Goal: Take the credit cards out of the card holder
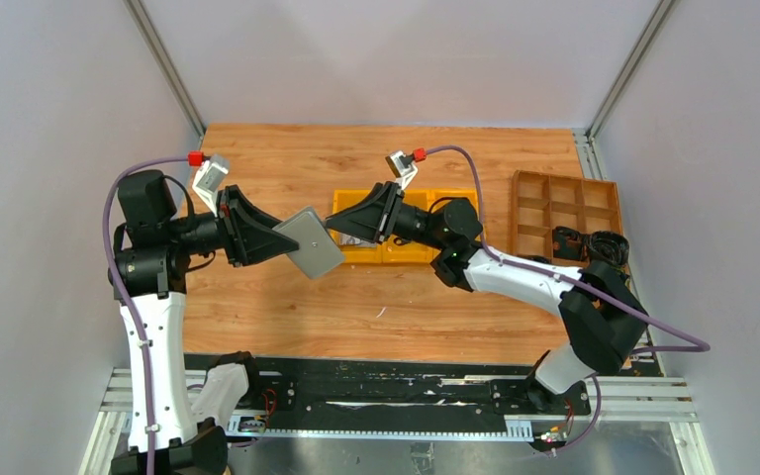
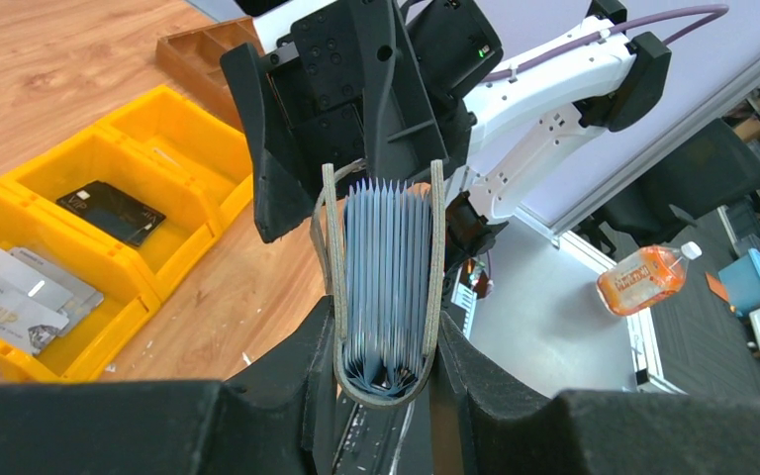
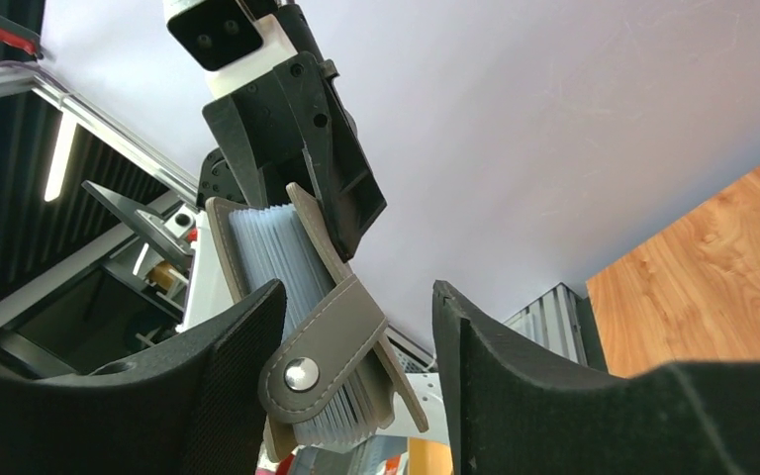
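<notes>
A grey card holder [image 1: 307, 242] is held up above the table by my left gripper [image 1: 277, 237], which is shut on it. In the left wrist view the holder [image 2: 384, 287] is upright, a dense stack of pale blue sleeves between its grey covers. In the right wrist view its strap with a metal snap [image 3: 322, 356] hangs close between the fingers of my right gripper [image 1: 336, 223], which stands open at the holder's side. Whether cards sit inside the sleeves I cannot tell.
A yellow bin [image 1: 406, 257] below holds pale cards and a dark card [image 2: 111, 210] in separate compartments. A wooden compartment tray [image 1: 544, 198] with cables is at the right. The table's front middle is clear.
</notes>
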